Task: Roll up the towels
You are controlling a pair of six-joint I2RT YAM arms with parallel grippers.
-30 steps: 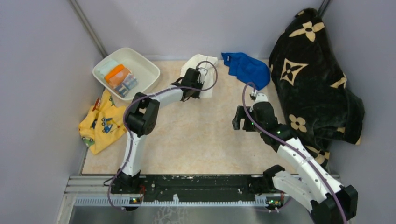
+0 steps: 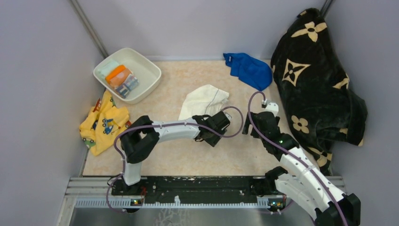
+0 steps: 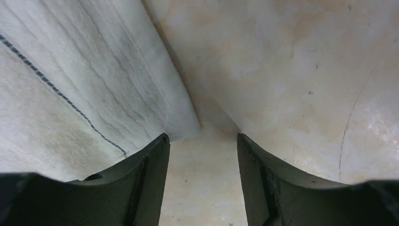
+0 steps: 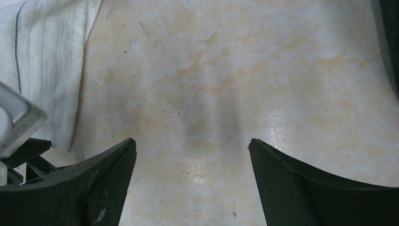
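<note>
A white towel [image 2: 197, 101] with a dark stripe lies spread on the middle of the table, partly covered by my left arm in the top view. In the left wrist view the towel's corner [image 3: 174, 117] rests just ahead of my left gripper, which is open; its left fingertip appears close to the towel's edge, and bare table fills the gap. My right gripper is open too, over bare table to the towel's right, with nothing between its fingers. The towel [image 4: 51, 56] shows at the left of the right wrist view.
A blue cloth [image 2: 249, 69] lies at the back, a yellow patterned cloth [image 2: 106, 125] at the left. The white bin [image 2: 153, 75] at back left holds rolled cloths. A black flowered blanket [image 2: 320, 94] is heaped on the right. Front table area is clear.
The towel has come from the back edge toward the front, to mid-table. My left arm came forward with it and to the right, near the towel's right side. The right gripper shifted slightly.
</note>
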